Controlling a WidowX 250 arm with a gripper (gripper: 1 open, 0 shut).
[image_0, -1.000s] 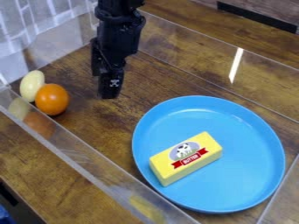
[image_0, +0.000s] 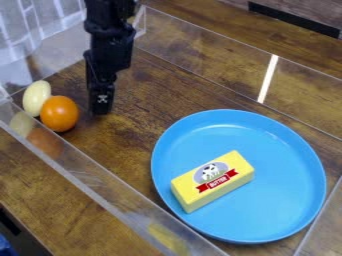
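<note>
My black gripper (image_0: 102, 86) hangs at the upper left above the wooden surface, open, just right of and behind an orange fruit (image_0: 59, 114). A pale egg-shaped item (image_0: 38, 98) lies left of the orange, by the clear wall. A yellow butter box (image_0: 211, 180) rests on a blue plate (image_0: 267, 215) at the lower right.
Clear plastic walls (image_0: 107, 195) border the work area on the left and front. The middle and upper right of the wooden surface (image_0: 201, 70) are bare, apart from a white line (image_0: 267, 78).
My gripper has moved left and slightly down, closer to the orange and the pale item. The objects have not moved.
</note>
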